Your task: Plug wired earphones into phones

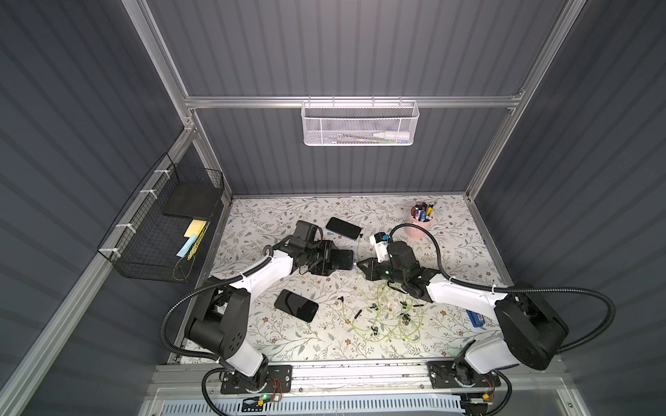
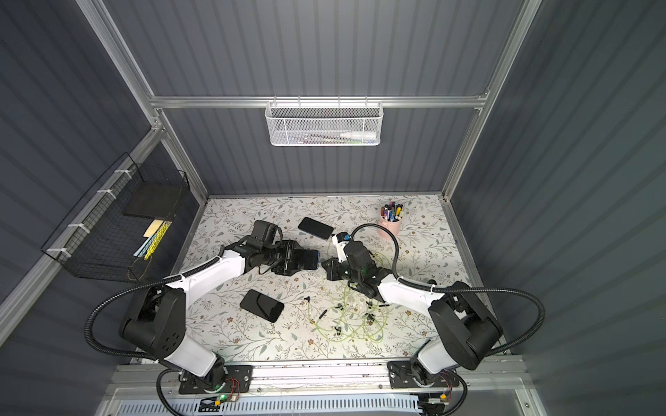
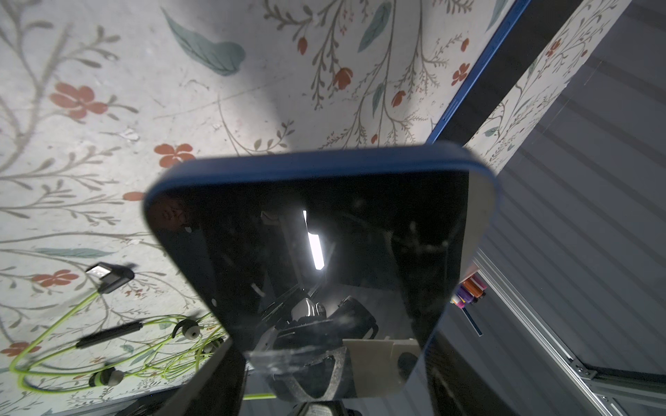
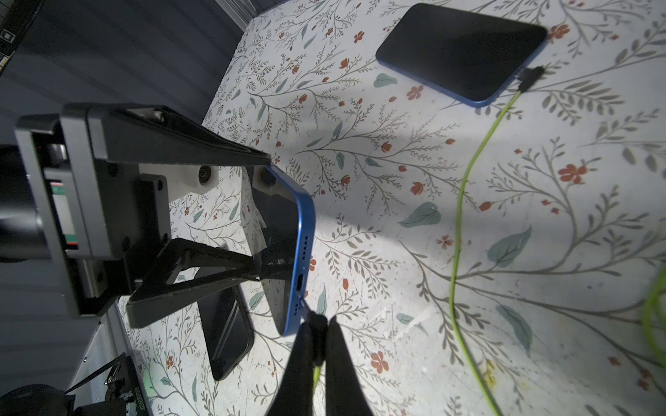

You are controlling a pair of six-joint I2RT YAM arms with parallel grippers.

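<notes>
My left gripper is shut on a blue-edged phone (image 4: 303, 242), one finger at each long side, raised above the table. The phone's bottom edge with its port faces my right gripper. That gripper is shut on a small black earphone plug (image 4: 317, 326), whose metal tip points at the bottom edge, close to and slightly below the port in the right wrist view. Whether the tip touches the phone cannot be told. A second phone (image 4: 461, 52) lies at the back with a plug (image 4: 532, 77) on a green cable at its edge. A third phone (image 1: 296, 305) lies front left.
Tangled green earphones (image 1: 385, 322) spread over the front middle of the table, a loose plug (image 3: 111, 276) among them. A pink pen cup (image 1: 418, 225) stands back right. Bare table surrounds the third phone.
</notes>
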